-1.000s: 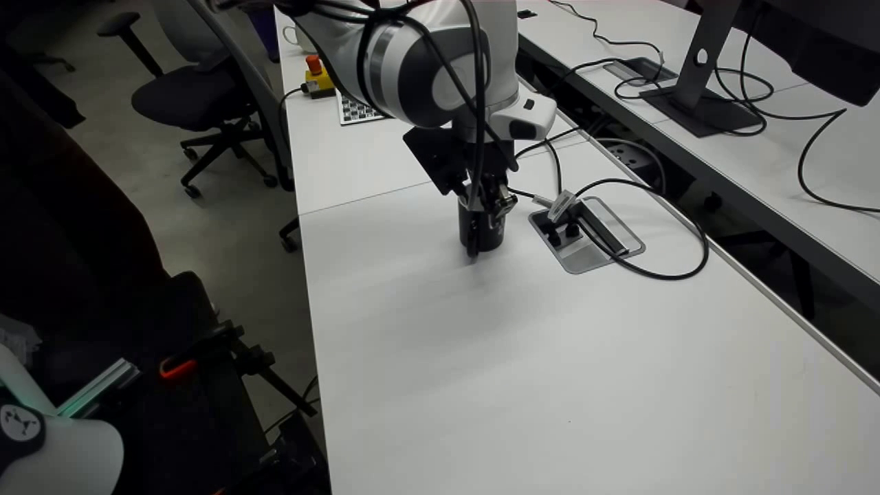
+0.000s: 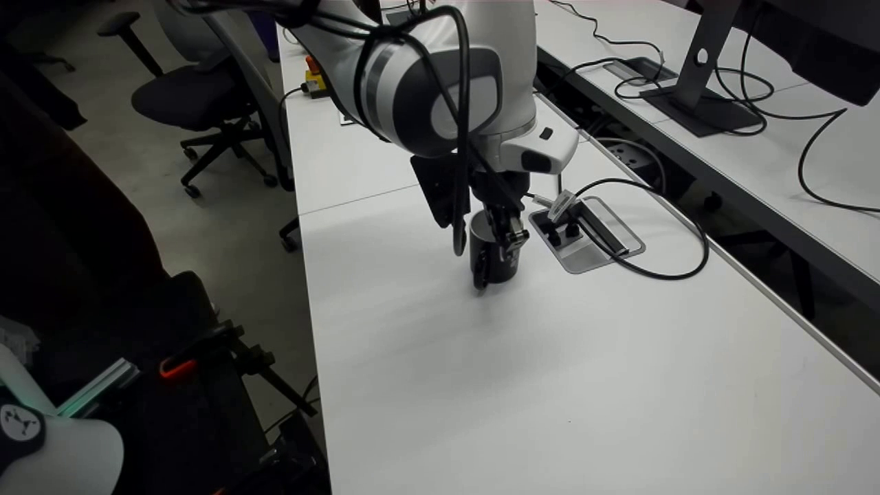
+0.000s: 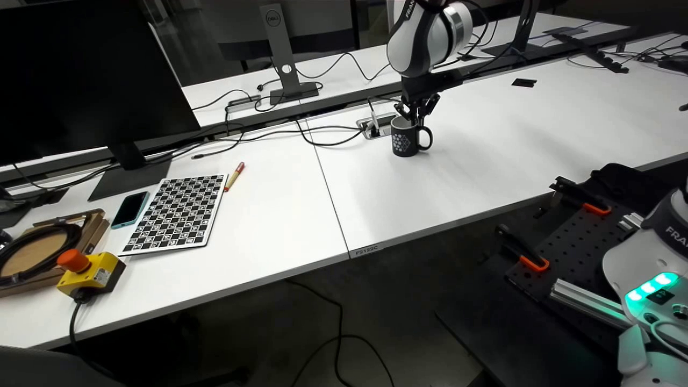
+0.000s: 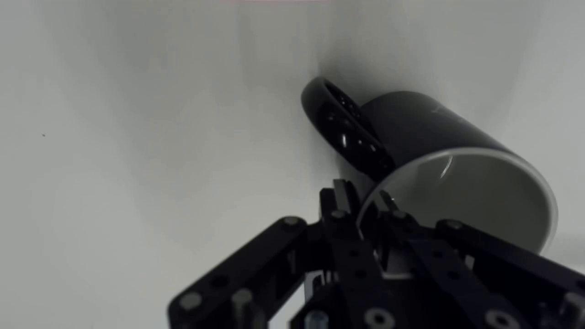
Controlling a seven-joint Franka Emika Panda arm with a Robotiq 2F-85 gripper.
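Observation:
The black mug (image 4: 422, 126), pale inside, stands roughly upright, and my gripper is shut on its rim beside the handle (image 4: 345, 129). One finger is inside the cup and the other outside. Exterior view 2 has the mug (image 3: 405, 138) with a light pattern on its side and its handle to the right, below the gripper (image 3: 416, 117). In exterior view 1 the mug (image 2: 495, 262) is at or just above the white table (image 2: 462, 388); whether its base touches is hard to tell.
A socket panel (image 2: 577, 257) with a looping black cable (image 2: 705, 247) lies close beside the mug. Toward exterior view 1's camera, the table is bare. A checkered board (image 3: 177, 213), a phone (image 3: 130, 209) and a marker (image 3: 234, 177) lie farther off.
The rim was held a second ago as well.

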